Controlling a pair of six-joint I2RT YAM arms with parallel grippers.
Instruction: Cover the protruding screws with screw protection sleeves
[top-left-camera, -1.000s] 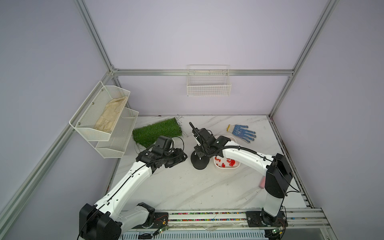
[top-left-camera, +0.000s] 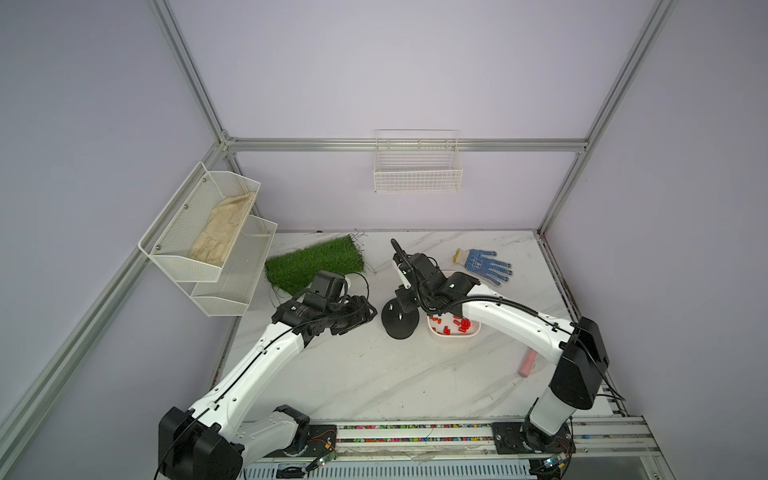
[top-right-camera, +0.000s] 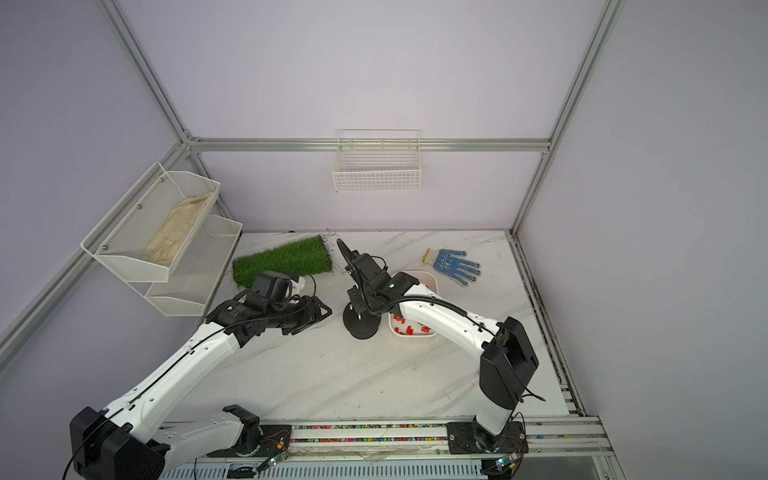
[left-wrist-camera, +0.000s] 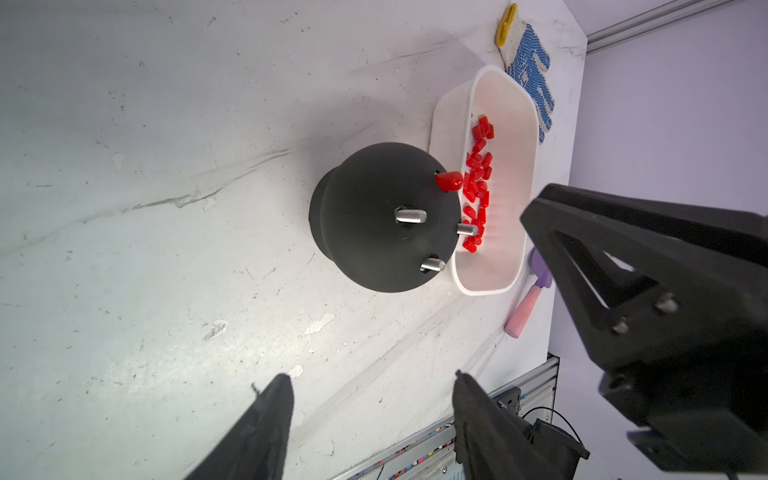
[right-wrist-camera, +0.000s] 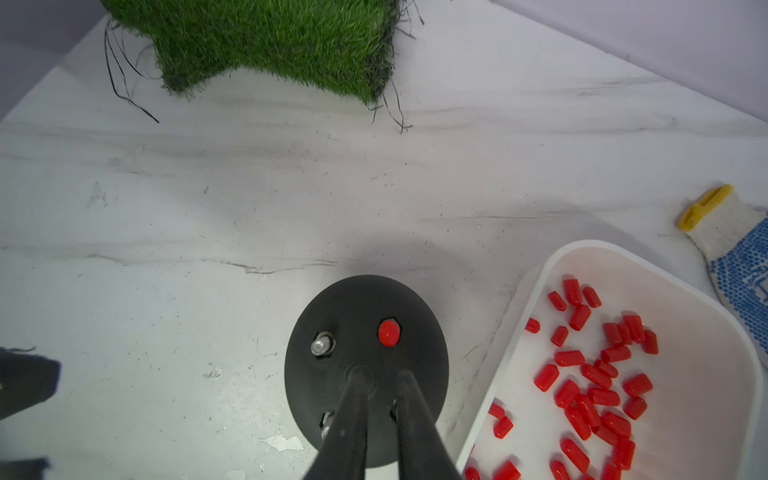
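A black round base holds several protruding screws. One wears a red sleeve, seated down against the base. Bare metal shows on the other screws, such as the near-centre screw and, in the right wrist view, the left screw. My right gripper hovers above the base, its fingers slightly parted with nothing between them, clear of the sleeved screw. Its fingers hide part of the lower right screw. Left of the base, my left gripper is wide open and empty.
A white bin with many loose red sleeves stands right of the base. Green turf lies behind left, a blue glove behind right. A pink handle lies front right. The front table is otherwise clear.
My right gripper has lifted up and away from the base. The sleeve stays on its screw. The left arm has hardly moved.
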